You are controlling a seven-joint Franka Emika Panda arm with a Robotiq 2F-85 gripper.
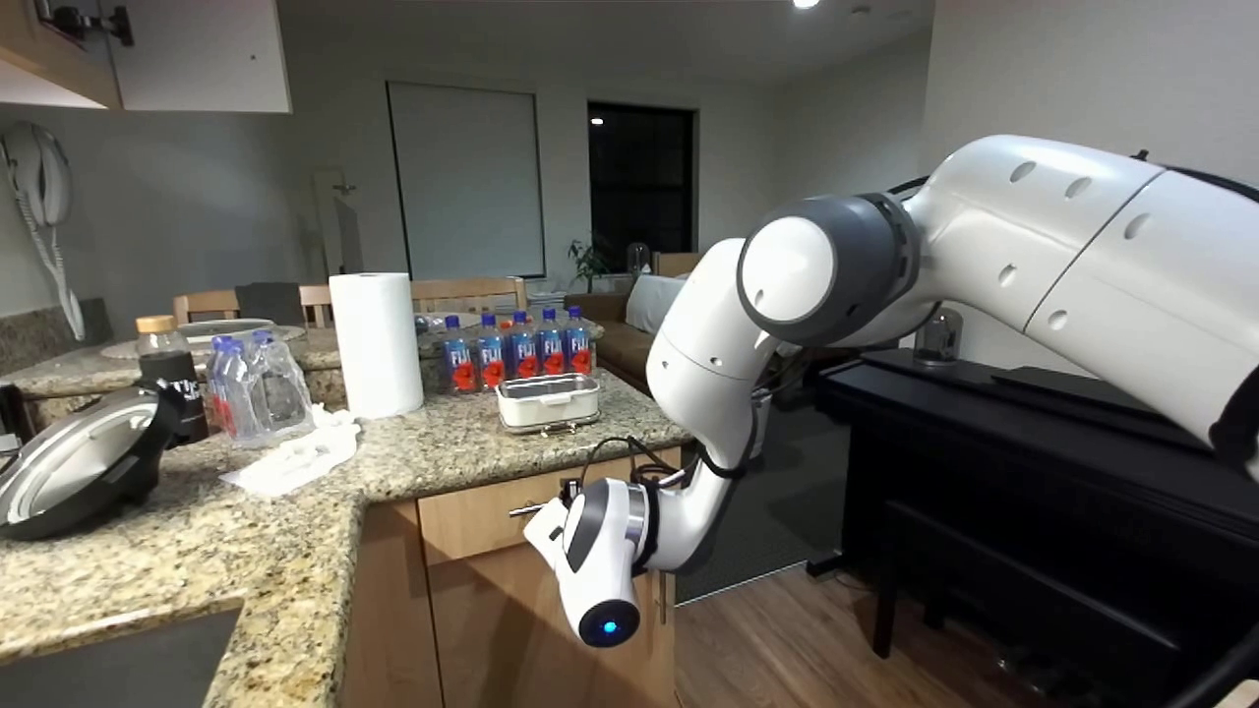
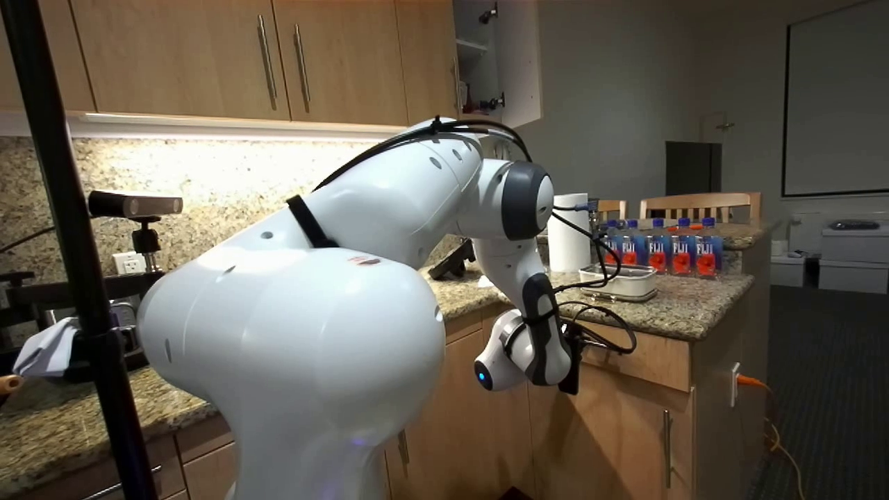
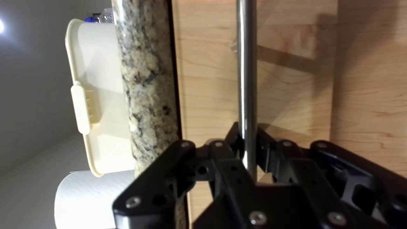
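Observation:
A metal bar handle (image 3: 247,76) runs across the light wood drawer front (image 3: 208,84) in the wrist view. My gripper is shut on that handle, its black fingers on either side of the bar. In exterior view 1 one end of the handle (image 1: 527,509) shows left of my hand, and the drawer front (image 1: 466,525) looks flush under the counter. Exterior view 2 has the drawer (image 2: 658,354) behind my wrist, with the fingers mostly hidden.
Above the drawer, the granite counter edge (image 3: 147,84) lies close to my fingers. A white lidless container (image 1: 549,402), a paper towel roll (image 1: 375,344) and several water bottles (image 1: 519,352) stand on the counter. Open floor (image 1: 755,637) lies to the right.

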